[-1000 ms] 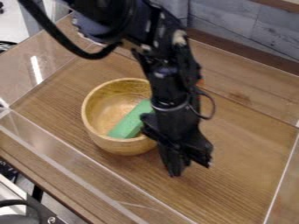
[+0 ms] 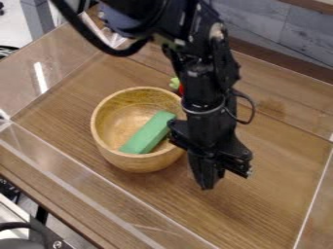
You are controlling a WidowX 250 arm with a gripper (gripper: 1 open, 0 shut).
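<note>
My black gripper [image 2: 208, 173] hangs low over the wooden table, just to the right of a tan bowl [image 2: 107, 131], its fingertips close together with nothing visible between them. The bowl holds a green block [image 2: 147, 134] lying slanted inside. Behind the arm, a small green and red object [image 2: 174, 84] is partly hidden.
The table [image 2: 260, 214] is clear at the front and right. A pale wooden wall [image 2: 286, 39] runs along the back right. Cables show at the lower left and upper left edges.
Over the last second my gripper moved slightly to the right, staying low beside the bowl. The bowl and its block look unchanged.
</note>
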